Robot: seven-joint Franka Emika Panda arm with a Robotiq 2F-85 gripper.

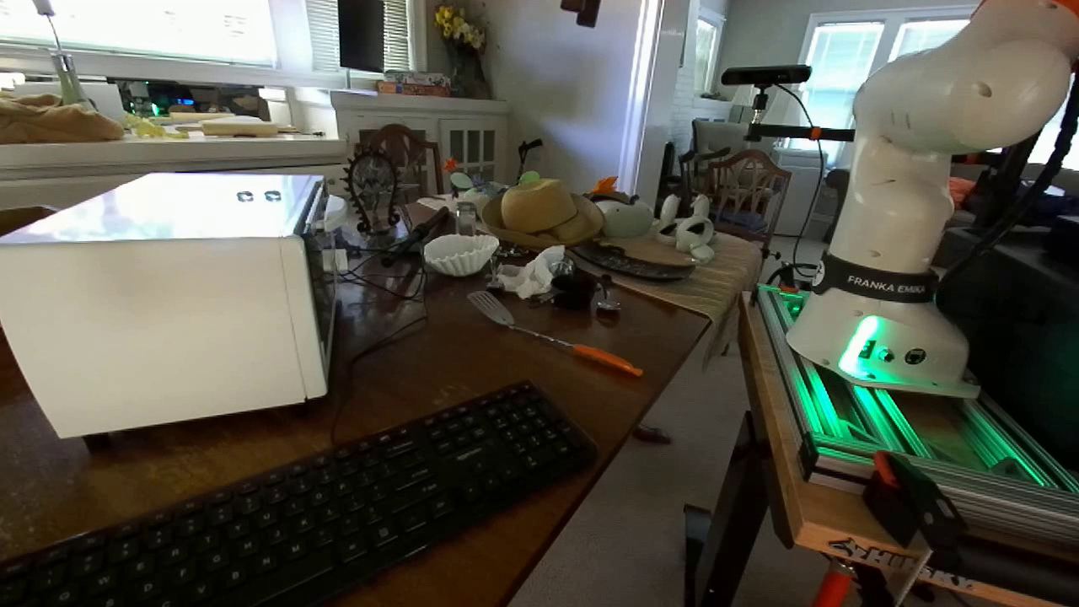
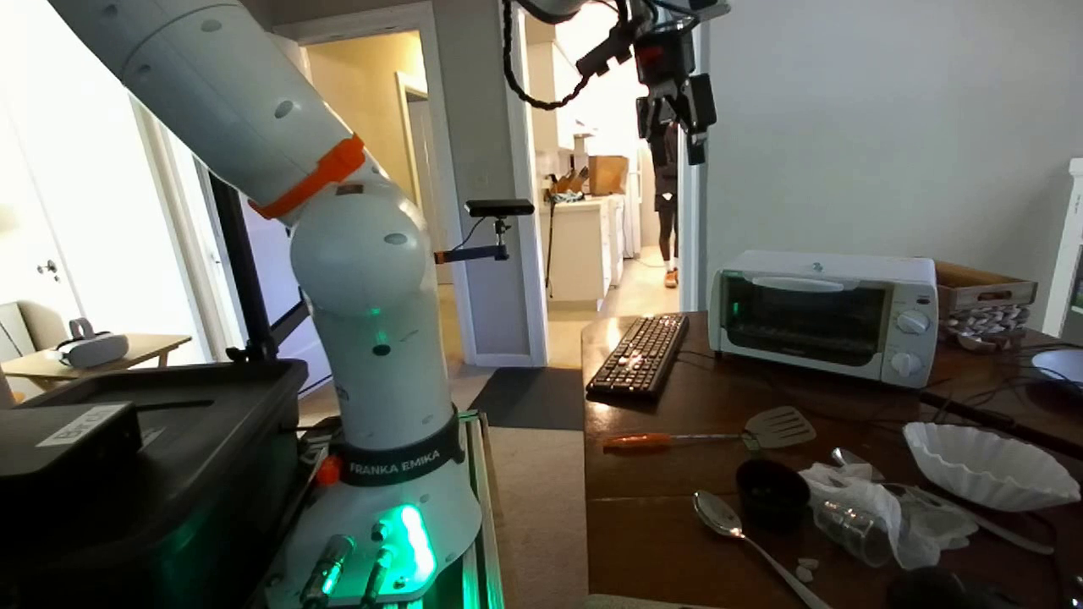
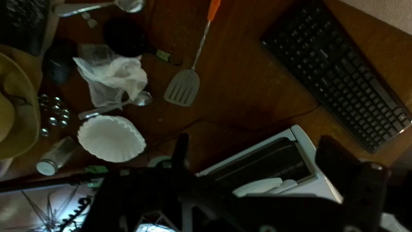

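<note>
High above the table, my gripper hangs open and empty. Its two dark fingers stand wide apart in the wrist view, over the toaster oven. Below lies a slotted spatula with an orange handle, flat on the brown table. A black keyboard rests near one table edge. The white fluted bowl stands beside a spoon and a crumpled white plastic bag. Near the bag sits a black round cup, with another spoon beside it.
A straw hat and a glass jar crowd the table's far part in exterior view 1. A thin cable runs across the wood. Bare tabletop lies between spatula and keyboard.
</note>
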